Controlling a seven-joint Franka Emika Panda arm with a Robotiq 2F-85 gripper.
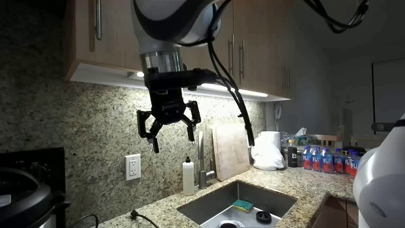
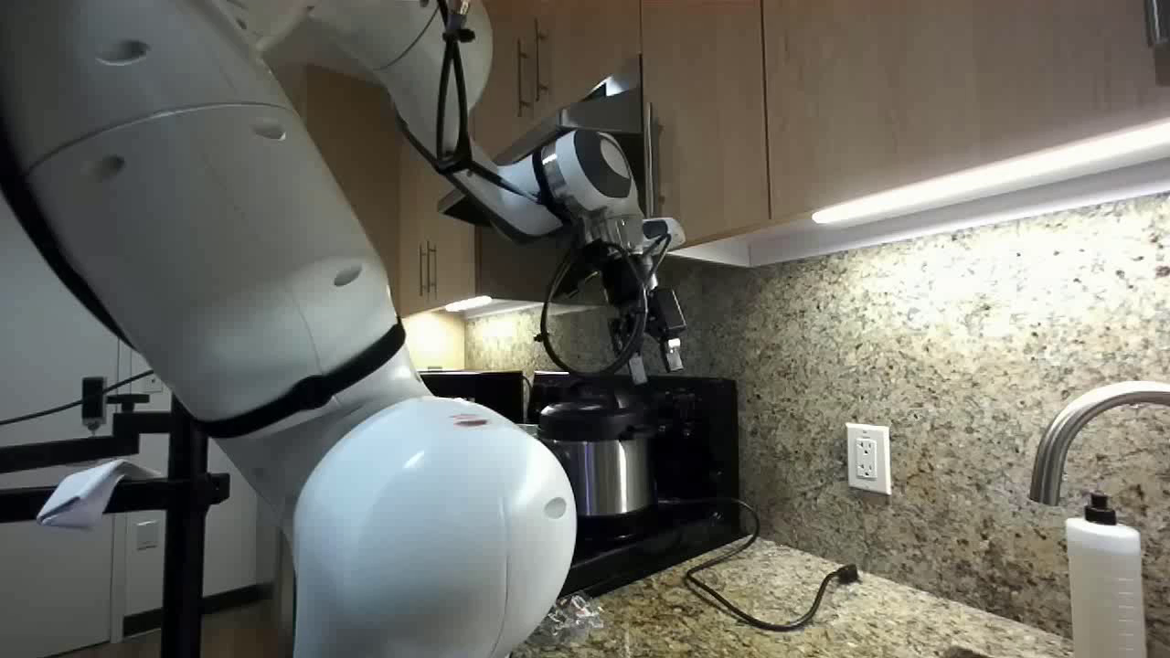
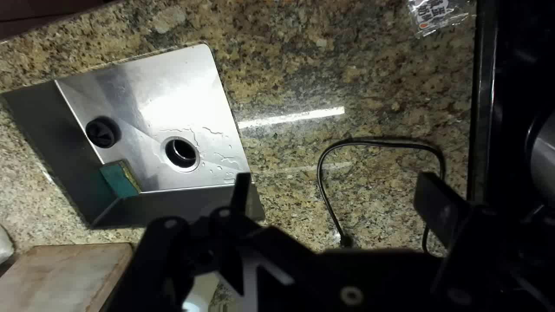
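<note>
My gripper hangs high above the counter in front of the granite backsplash, its fingers wide apart. Nothing is between them; it stands open. From the wrist view, the two dark fingers frame bare granite with a black power cord lying on it. The cord's plug end rests loose on the counter, below the wall outlet and apart from it. To one side the steel sink holds a green sponge, a black stopper and an open drain.
A soap bottle and the faucet stand behind the sink, beside a leaning cutting board. A cooker sits on the stove. Several water bottles line the far counter. Cabinets overhang the backsplash near my arm.
</note>
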